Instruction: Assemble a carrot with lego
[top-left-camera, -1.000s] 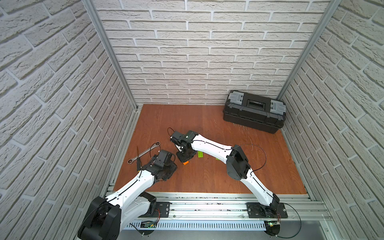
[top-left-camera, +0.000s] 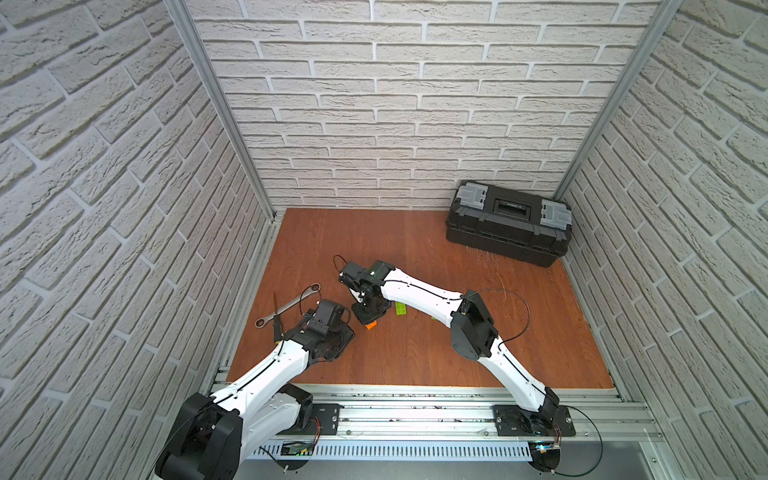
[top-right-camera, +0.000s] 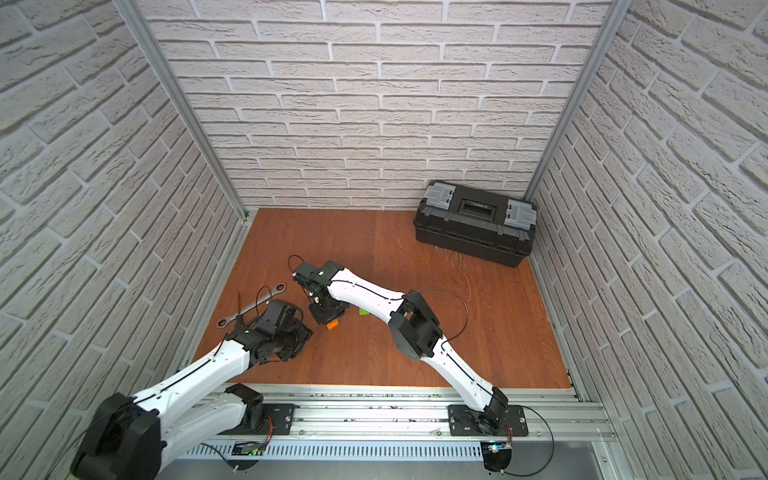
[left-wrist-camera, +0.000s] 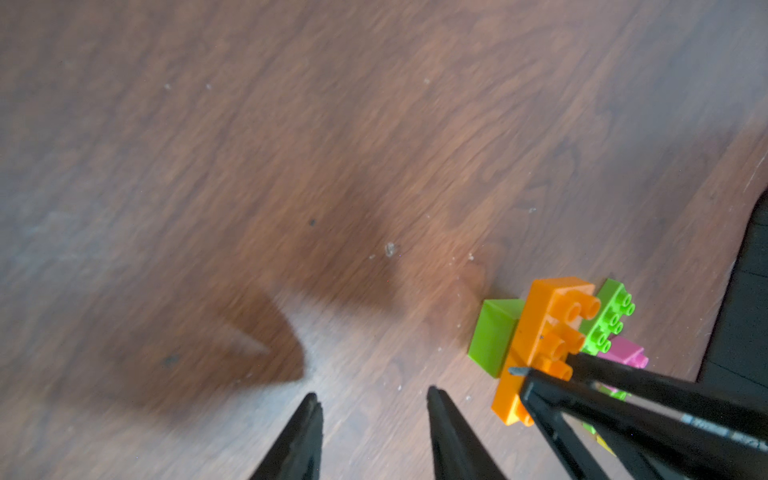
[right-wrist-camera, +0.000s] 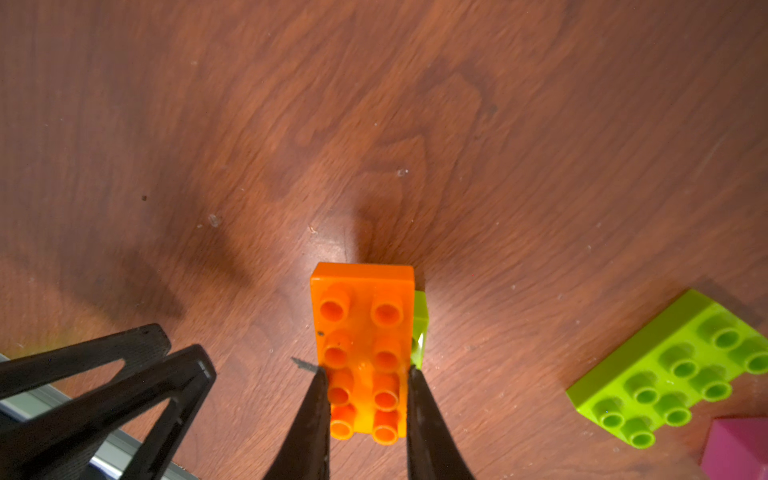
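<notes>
An orange brick (right-wrist-camera: 361, 312) with studs up is held by my right gripper just above a green block (left-wrist-camera: 493, 336), near the front middle of the table. That gripper's fingertips flank the orange brick's lower part and press on it. My left gripper hangs just to the left, open, with only bare wood between its fingers. A second green brick (right-wrist-camera: 664, 368) lies to the right, and a pink brick (right-wrist-camera: 736, 448) is beside it.
A black toolbox (top-left-camera: 508, 232) stands at the back right. A wrench (top-left-camera: 288, 305) and another long tool lie at the left. The back middle of the table is clear.
The orange brick shows slightly differently under my right gripper in the top left view; both arms are almost unmoved.
</notes>
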